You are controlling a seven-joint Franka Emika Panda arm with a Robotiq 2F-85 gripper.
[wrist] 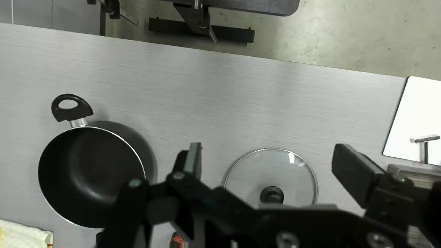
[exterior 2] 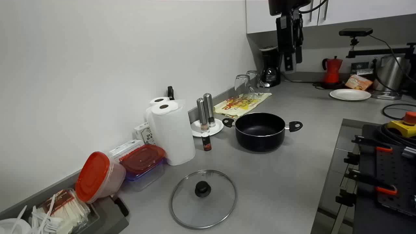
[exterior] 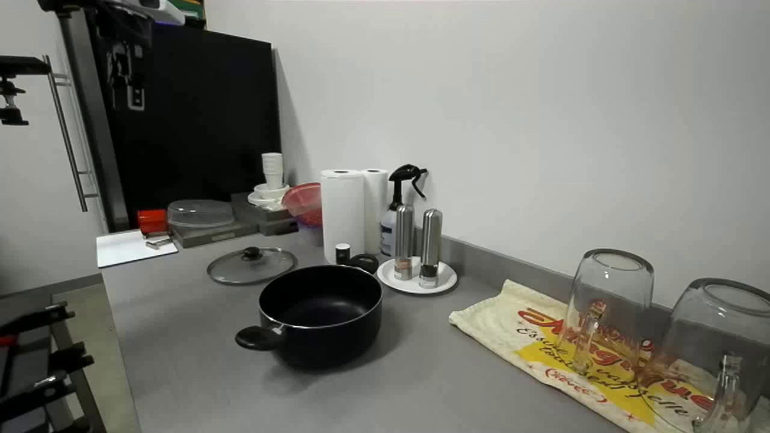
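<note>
High above the counter hangs my gripper, its two fingers spread wide with nothing between them. In exterior view 2 the gripper (exterior 2: 290, 66) is at the top right, well clear of everything below. A black two-handled pot (exterior 2: 260, 134) stands uncovered on the counter and looks empty inside. Its glass lid (exterior 2: 218, 206) with a black knob (exterior 2: 202, 188) lies flat on the counter, apart from the pot. From the wrist, the lid (wrist: 289, 173) shows below the gap between my fingers, partly hidden by the gripper body, and the pot (wrist: 91, 173) is to the left.
Paper towel rolls (exterior: 343, 216), a small spice bottle (exterior 2: 206, 142) and two mills (exterior: 431, 249) on a white plate stand along the wall. Glass mugs (exterior: 610, 310) rest upside down on a printed towel (exterior: 505, 317). Bare counter (wrist: 186, 86) stretches along the front edge.
</note>
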